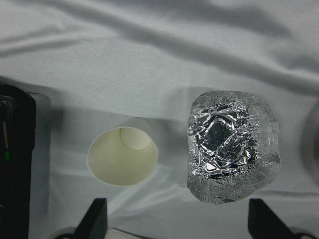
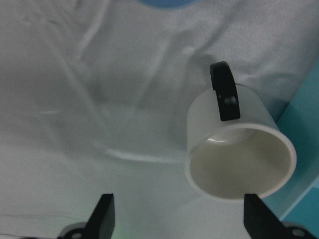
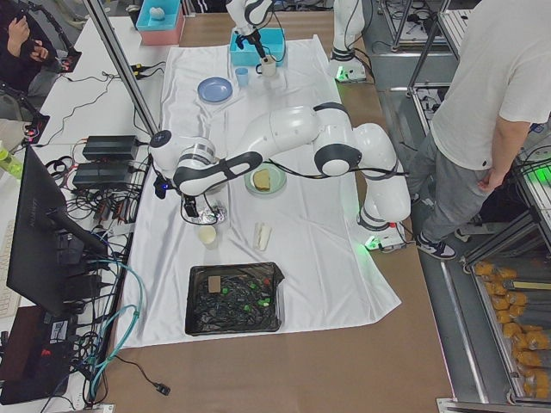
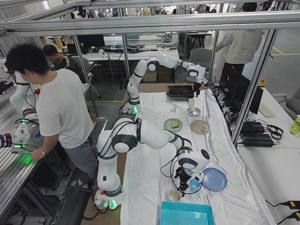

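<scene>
My left gripper stands open above a crumpled foil piece (image 1: 232, 144) and a cream cup (image 1: 122, 157), which lies to the left of the foil in the left wrist view. My right gripper is open over the white cloth, with a white mug (image 2: 239, 159) with a dark handle just beyond its fingers and the wall of a blue bin (image 2: 299, 144) beside the mug. Nothing is between either gripper's fingers.
A green plate with a yellow item (image 4: 174, 124), a beige plate (image 4: 200, 126), a blue plate (image 4: 213, 179) and a small blue cup (image 4: 195, 184) share the cloth. A black tray (image 3: 233, 323) is at one end. A person (image 4: 65, 117) stands beside the table.
</scene>
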